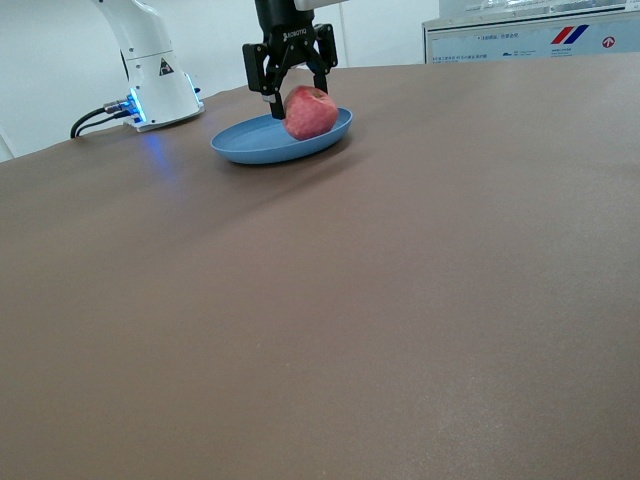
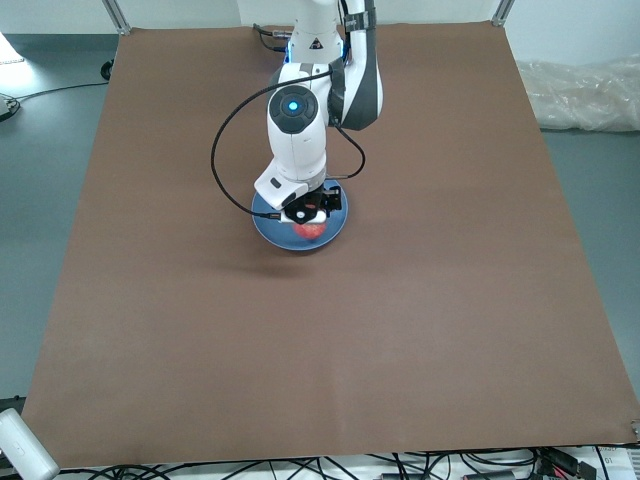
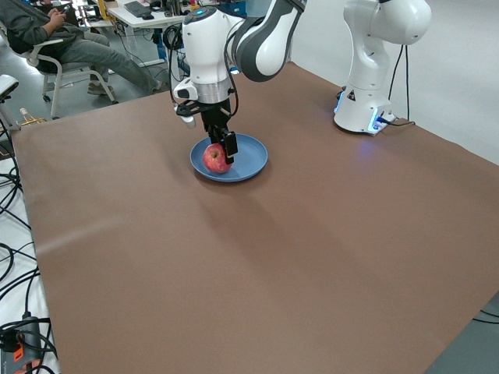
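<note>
A red apple [image 1: 310,117] sits on a blue plate [image 1: 245,145], also seen in the right view as the apple [image 3: 216,159] on the plate [image 3: 253,162]. My black gripper [image 1: 298,93] is over the plate with its fingers down around the upper part of the apple. In the top view the apple shows between and in front of the fingertips; whether they press on it, I cannot tell. In the left view my wrist hides much of the apple.
The brown table [image 2: 330,340] is bare apart from the plate and the arm's base [image 3: 359,109]. Cables lie along the table's outer edge, and a seated person is beyond it in the right view.
</note>
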